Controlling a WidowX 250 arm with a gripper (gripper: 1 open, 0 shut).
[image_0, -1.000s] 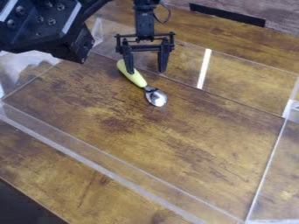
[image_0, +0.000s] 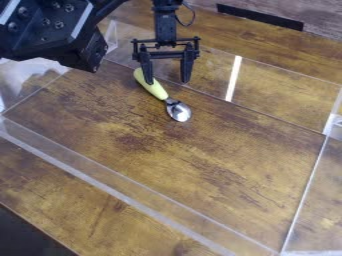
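Observation:
A black gripper (image_0: 167, 76) hangs open over the back left of the wooden work area, its fingers pointing down. Just beneath and between them lies a spoon with a yellow handle (image_0: 155, 90) and a shiny metal bowl (image_0: 178, 111), the handle running back and leftward, the bowl toward the front right. Whether a fingertip touches the handle I cannot tell.
Clear plastic walls (image_0: 311, 180) border the wooden surface (image_0: 147, 175), which is bare in the middle and front. The dark bulky arm (image_0: 47, 30) fills the top left. A white strip (image_0: 234, 78) stands at the back.

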